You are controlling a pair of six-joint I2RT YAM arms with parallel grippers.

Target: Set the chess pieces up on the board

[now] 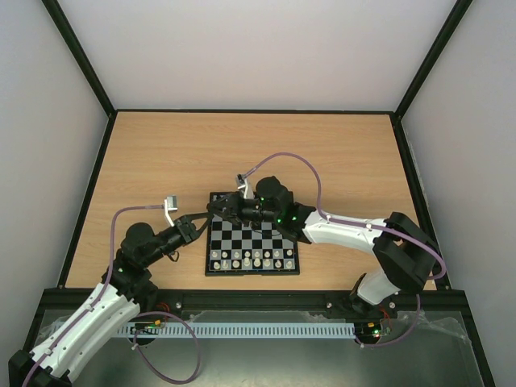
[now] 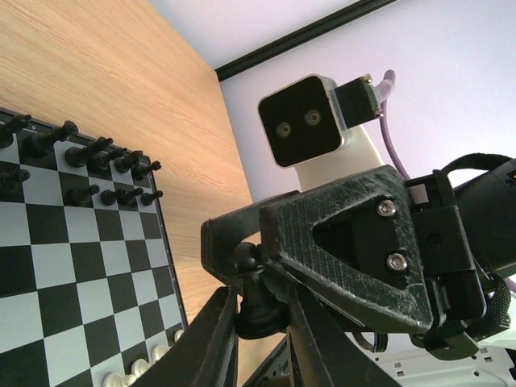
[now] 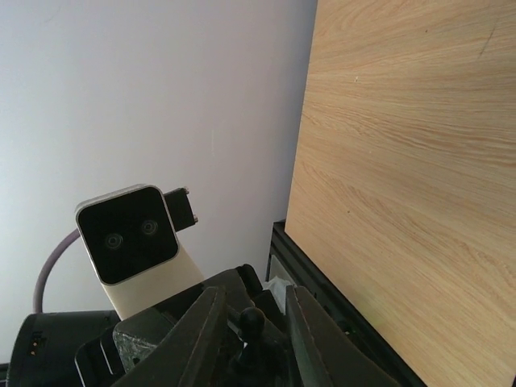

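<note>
A black chess piece is in the air left of the board, its wide base between my left gripper's fingers. My left gripper is shut on that base. Around the piece's upper part stands my right gripper, its fingers apart; in the right wrist view the round head shows between them with a gap on either side. The chessboard carries white pieces along its near side. Black pieces stand in two rows at the far side, with empty squares among them. The arms hide part of the board from above.
Both gripper tips are very close together above the board's left edge, with the right arm reaching across the board. Bare wooden table lies behind and to the sides. A dark frame rail runs along the front.
</note>
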